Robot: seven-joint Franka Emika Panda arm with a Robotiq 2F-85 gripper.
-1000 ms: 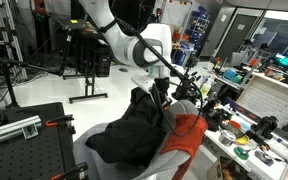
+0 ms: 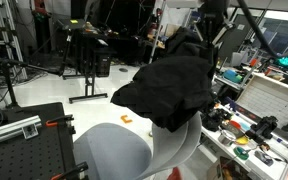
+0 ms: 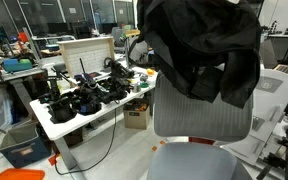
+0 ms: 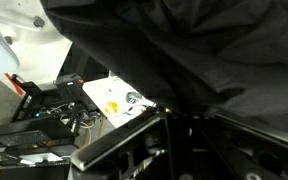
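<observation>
A large black cloth [image 2: 164,90] hangs in the air above the grey chair [image 2: 119,150], its lower edge clear of the seat. My gripper is shut on the cloth; the fingertips themselves are hard to make out against the black fabric. Exterior view 2 has the cloth [image 3: 209,45] high in front of the chair's backrest [image 3: 199,113], with loose corners dangling. Dark folds fill most of the upper wrist view. A small patch of red [image 2: 174,174] shows low behind the chair.
Behind the chair stands a white table [image 3: 94,120] crowded with dark items. A cardboard box [image 3: 136,114] rests on the floor near it. An orange-red object [image 3: 22,174] lies at the lower left. Open floor [image 2: 39,90] stretches left of the chair.
The black cloth has risen off the chair with my arm, up and to the right. Red fabric that covered the chair's backrest no longer shows there; the backrest is bare grey.
</observation>
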